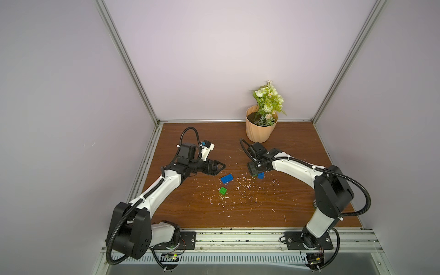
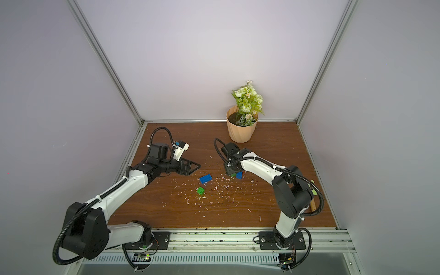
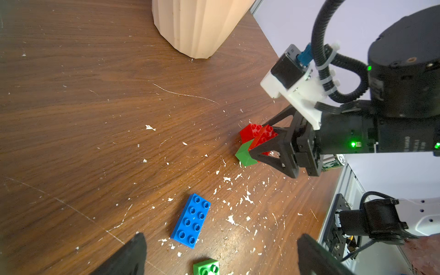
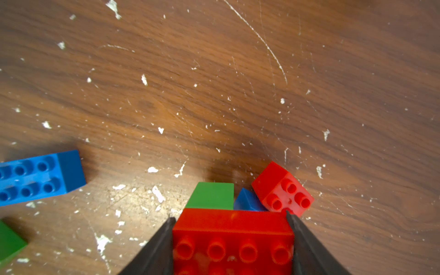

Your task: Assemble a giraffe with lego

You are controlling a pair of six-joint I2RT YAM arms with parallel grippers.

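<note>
In the right wrist view, a long red brick (image 4: pixel 232 224) lies between the fingers of my right gripper. They flank both its ends closely; whether they grip it, I cannot tell. Partly hidden beneath or behind it are a green brick (image 4: pixel 210 196), a blue piece (image 4: pixel 248 200) and a small red brick (image 4: pixel 282 190), close together. My left gripper (image 1: pixel 223 167) stands open and empty above the table, its blurred fingers wide apart. Below it, a blue brick (image 3: pixel 191 221) with studs up and a green brick (image 3: pixel 206 267) lie loose.
A flower pot (image 3: pixel 199 25) stands at the back of the table. Small white flakes litter the middle of the wood. Something (image 3: pixel 333 161) lies near the right edge beside the right arm. The table's left front is clear.
</note>
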